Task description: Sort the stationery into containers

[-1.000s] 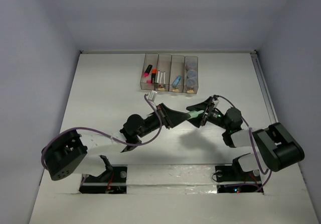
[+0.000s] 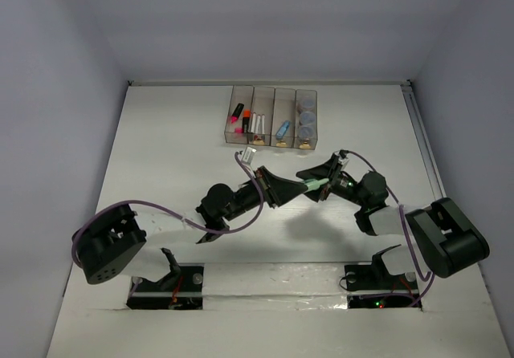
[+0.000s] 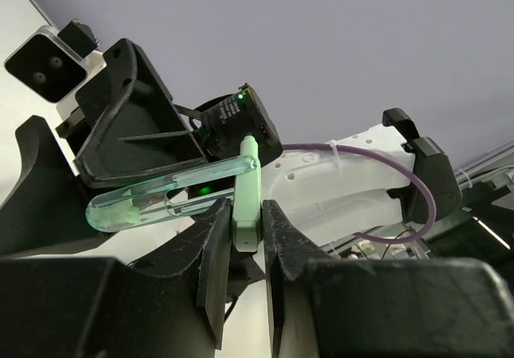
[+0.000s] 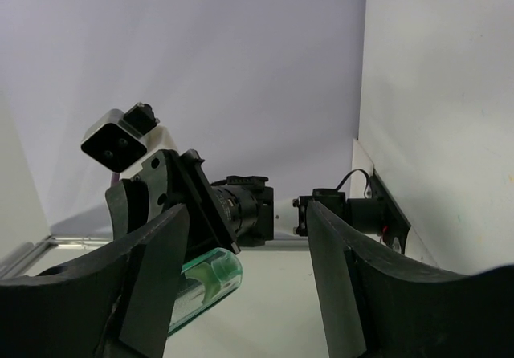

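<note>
A translucent green stationery item (image 3: 248, 197), its clear green body reaching left in the left wrist view, is pinched between the fingers of my left gripper. In the top view it shows as a small green patch (image 2: 316, 185) where the two grippers meet above the table. My right gripper is open around the space beside it. One end of the green item (image 4: 213, 278) appears by the right gripper's left finger (image 4: 165, 266), which hides part of it. Whether that finger touches it, I cannot tell.
At the back stands a clear divided organizer (image 2: 263, 101). Its compartments hold dark markers (image 2: 237, 111), white sticks (image 2: 258, 124), a blue item (image 2: 283, 129) and several round containers (image 2: 307, 118). The white table (image 2: 169, 133) is bare to either side.
Over the last second the left gripper has shifted slightly right with the green item, closer to the right gripper. The right arm has barely moved. The organizer's contents look the same.
</note>
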